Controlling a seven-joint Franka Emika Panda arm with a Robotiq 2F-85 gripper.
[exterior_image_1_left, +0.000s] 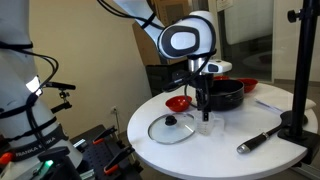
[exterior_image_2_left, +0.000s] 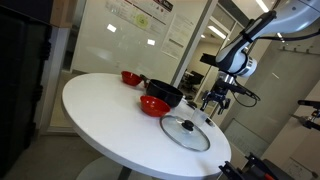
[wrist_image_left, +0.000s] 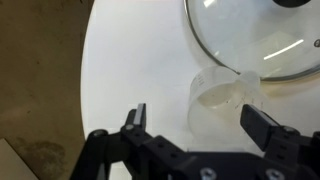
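Below my gripper lies a clear, whitish plastic container (wrist_image_left: 218, 98), seen in the wrist view between the two spread fingers. The fingers stand open with nothing held. In exterior view 1 the container (exterior_image_1_left: 208, 127) shows faintly on the white table, and my gripper (exterior_image_1_left: 203, 113) points down close over it. Whether a finger touches it I cannot tell. Beside the container sits a glass lid (exterior_image_1_left: 171, 129) with a black knob.
A black pot (exterior_image_1_left: 224, 97) stands behind the gripper, a red bowl (exterior_image_1_left: 178, 103) left of it. A black-handled utensil (exterior_image_1_left: 258, 140) lies to the right, near a black post (exterior_image_1_left: 296, 75). The table's front (exterior_image_1_left: 195, 163) is bare.
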